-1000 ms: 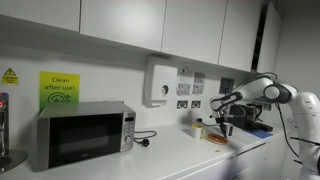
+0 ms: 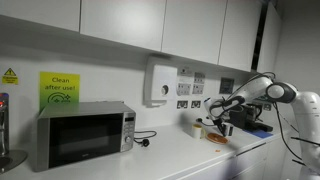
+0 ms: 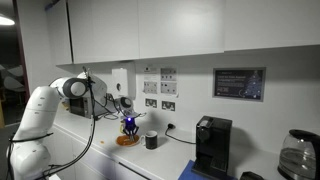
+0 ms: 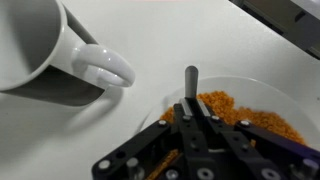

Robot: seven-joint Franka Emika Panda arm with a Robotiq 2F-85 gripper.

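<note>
In the wrist view my gripper is shut on a thin dark grey handle (image 4: 191, 80), whose tip sticks up past the fingers. The handle's lower end is hidden, so I cannot tell what tool it belongs to. Small orange grains (image 4: 255, 117) lie behind and around the fingers in a pale, round dish (image 4: 225, 84). From the second exterior view, the gripper (image 3: 130, 126) is low over an orange-looking dish (image 3: 128, 141) on the counter. A pale mug (image 4: 45, 45) stands beside the dish in the wrist view, its handle turned towards it.
A mug (image 3: 151, 140) stands close to the dish, and a light cup (image 2: 197, 131) is on its other side in the first exterior view. The coffee machine (image 3: 212, 147) and glass kettle (image 3: 298, 155) are farther along. The microwave (image 2: 85, 132) occupies the opposite end.
The arm's wrist and gripper have shifted slightly left in the first exterior view. The dish and cup appear to be in the same places.
</note>
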